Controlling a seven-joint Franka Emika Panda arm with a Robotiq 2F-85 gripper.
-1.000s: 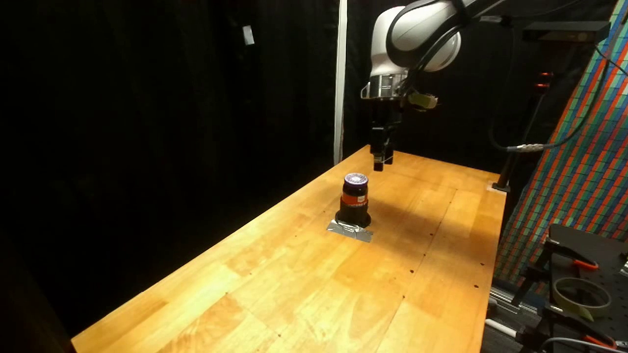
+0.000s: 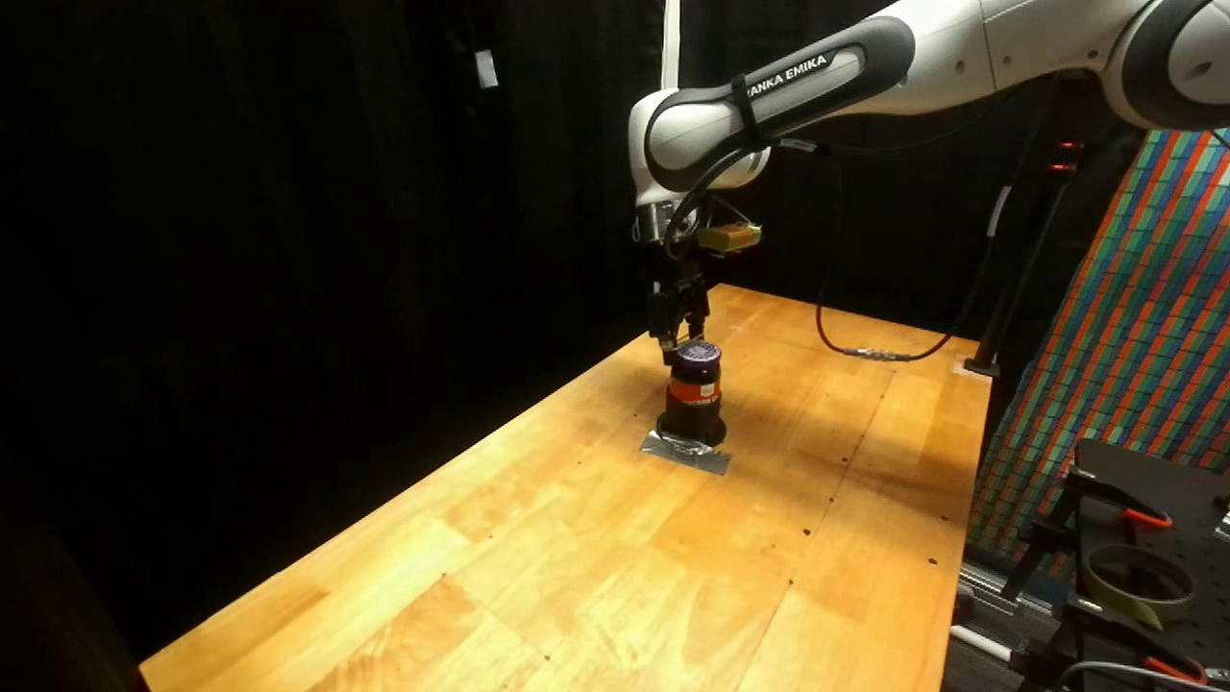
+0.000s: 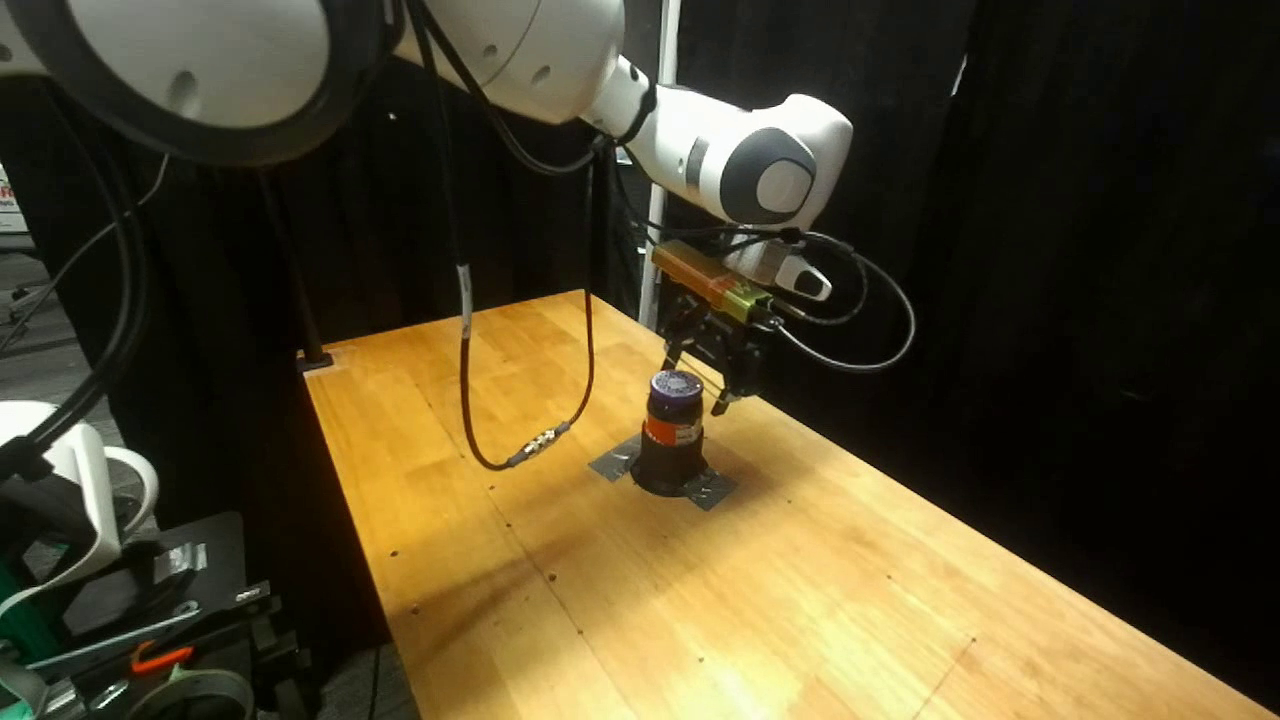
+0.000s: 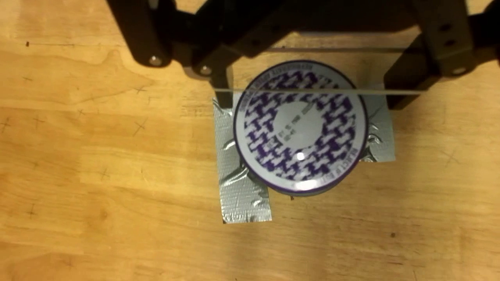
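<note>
A dark jar with an orange label stands upright in a black round base on the wooden table. Its purple-and-white patterned lid fills the middle of the wrist view. Silver tape runs out from under the base on both sides. My gripper is open, its dark fingers spread wider than the lid, one to either side and towards the lid's upper edge in the wrist view. A thin band crosses between the fingertips, over the lid in that view. In the second exterior view, the gripper hangs close by the jar's top; whether it touches cannot be told.
A cable with a metal connector hangs low over the table beside the jar. The rest of the tabletop is bare. Off the table's side sits a black cart with clamps and a tape roll.
In exterior view 1 my arm has come left and lower, bringing the gripper from above and right of the jar to its lid. The cable swung left and down. The jar has stayed put.
</note>
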